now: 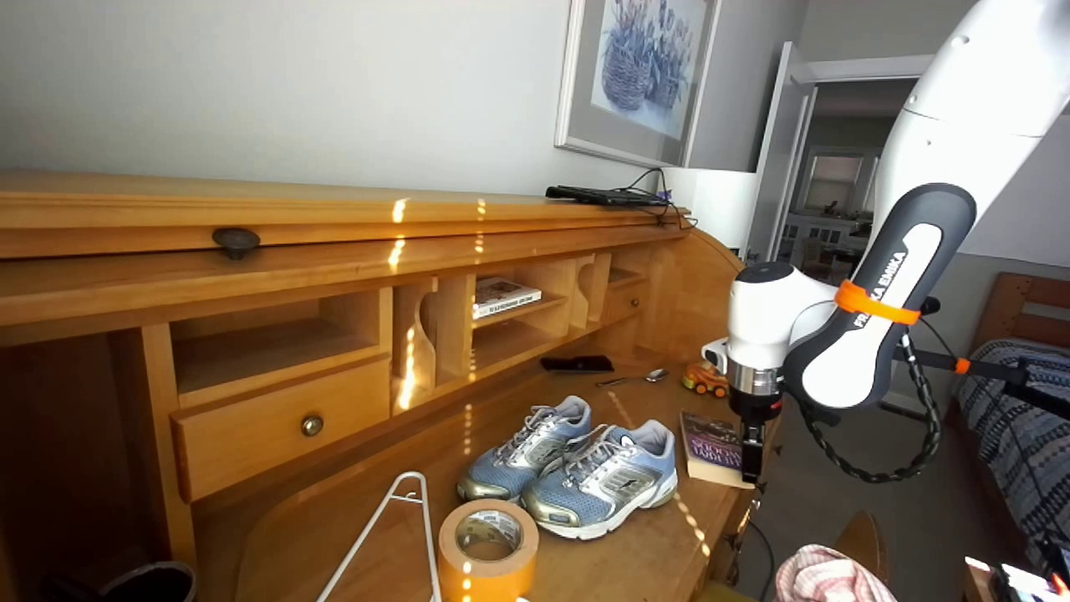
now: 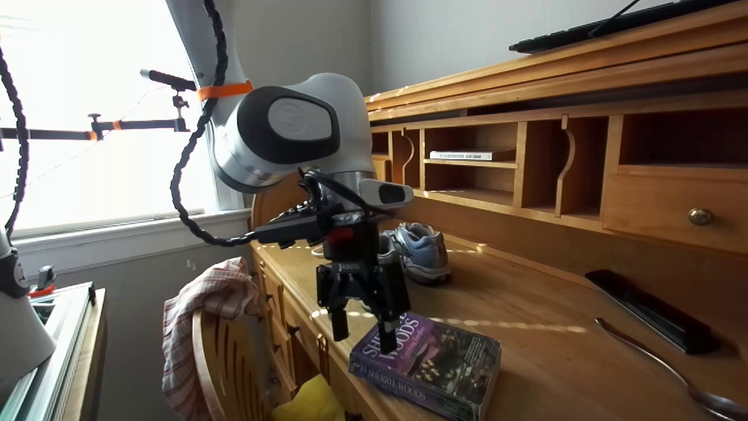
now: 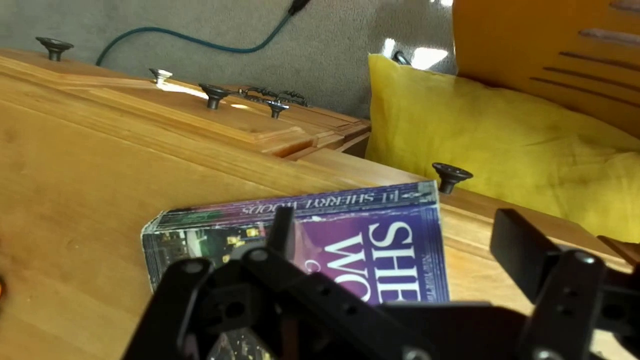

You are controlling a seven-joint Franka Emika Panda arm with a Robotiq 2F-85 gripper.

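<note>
A thick purple paperback book (image 2: 431, 365) lies flat on the desk near its front edge, cover up. My gripper (image 2: 364, 340) hangs just over the book's end by the desk edge, its fingers apart with nothing held. In the wrist view the book (image 3: 336, 240) shows below the gripper; one finger (image 3: 280, 231) is over the cover and the other finger (image 3: 519, 252) is out past the book's end. In exterior view 1 the gripper (image 1: 752, 463) covers part of the book (image 1: 710, 446). Whether a fingertip touches the cover I cannot tell.
Blue-grey sneakers (image 1: 602, 482), a tape roll (image 1: 488, 562) and a white hanger (image 1: 426, 522) occupy the desk. A spoon (image 2: 659, 361) and a black case (image 2: 652, 312) lie towards the back. Beyond the front edge are a chair (image 2: 224, 358) and a yellow pillow (image 3: 480, 132).
</note>
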